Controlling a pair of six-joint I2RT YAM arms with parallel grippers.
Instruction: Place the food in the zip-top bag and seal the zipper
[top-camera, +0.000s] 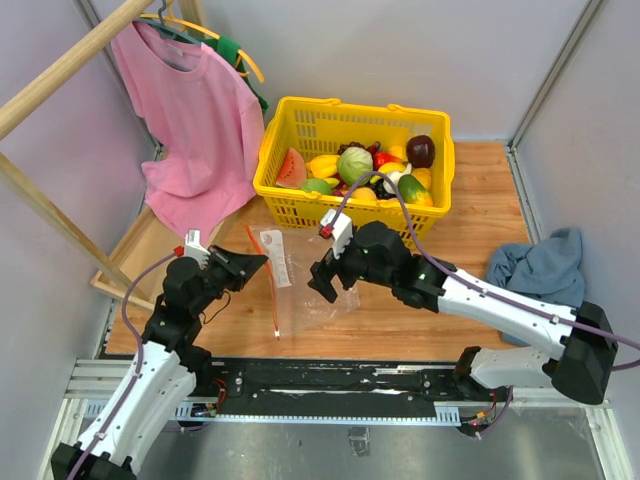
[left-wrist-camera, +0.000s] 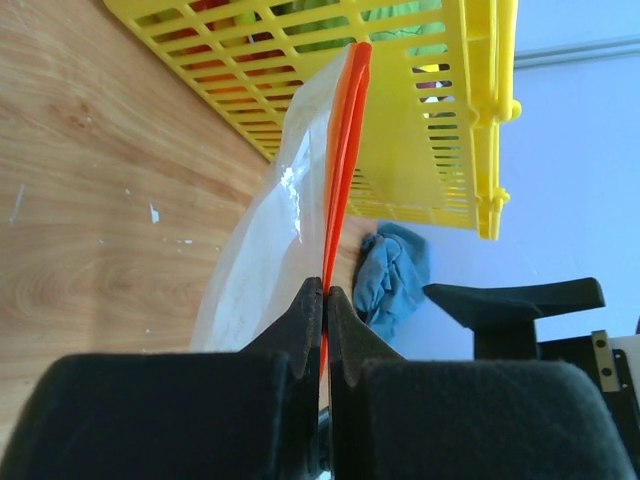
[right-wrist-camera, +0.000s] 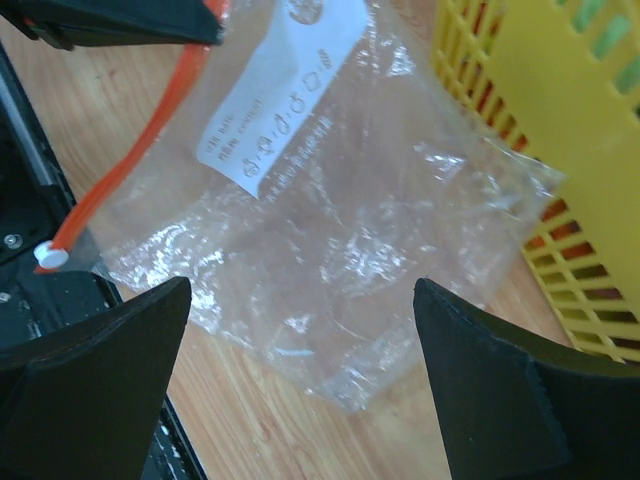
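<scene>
The clear zip top bag (top-camera: 310, 290) has an orange-red zipper edge (left-wrist-camera: 346, 150) and a white label (right-wrist-camera: 285, 95). My left gripper is shut on that zipper edge, partway along it, and the bag hangs down from there. Wide apart, with nothing between its fingers, my right gripper (top-camera: 322, 280) hovers over the bag's right part in the top view. The food, with a green cabbage (top-camera: 355, 166), a watermelon slice (top-camera: 291, 170) and a dark eggplant (top-camera: 420, 151), lies in the yellow basket (top-camera: 290, 212).
Behind the bag the basket stands close to my right gripper. A rack with a pink shirt (top-camera: 195, 120) rises at the left. A blue cloth (top-camera: 545, 268) lies at the right edge. Table between basket and cloth is bare.
</scene>
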